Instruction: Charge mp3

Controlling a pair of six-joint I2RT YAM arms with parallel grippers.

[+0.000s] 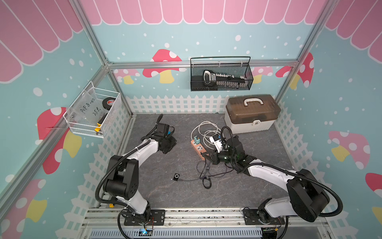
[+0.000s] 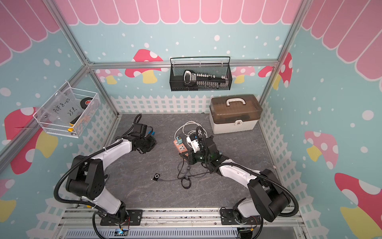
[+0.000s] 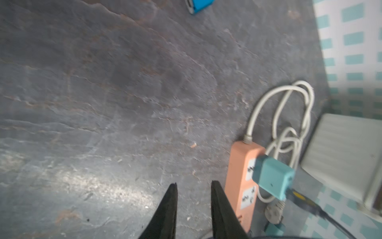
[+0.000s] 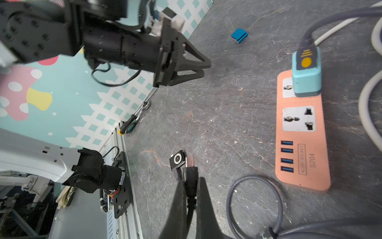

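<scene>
The mp3 player [image 1: 176,176], a small black square with a white ring, lies on the table with a cable leading off it to the right. In the right wrist view the player [image 4: 177,159] shows just beyond my right gripper, which is shut on a slim black USB plug [image 4: 191,184], its metal end pointing forward. The pink power strip [image 4: 304,145] has several blue USB ports [image 4: 286,161] facing up, nothing in them. My left gripper is open, above bare table toward the left back, with nothing between its fingers.
A teal adapter [image 4: 306,77] is plugged into the strip's far end. A small blue object [image 4: 239,35] lies on the table. Dark cable loops [image 4: 254,179] lie near the strip, white cable [image 1: 207,127] behind it. A toolbox [image 1: 252,113] stands at back right.
</scene>
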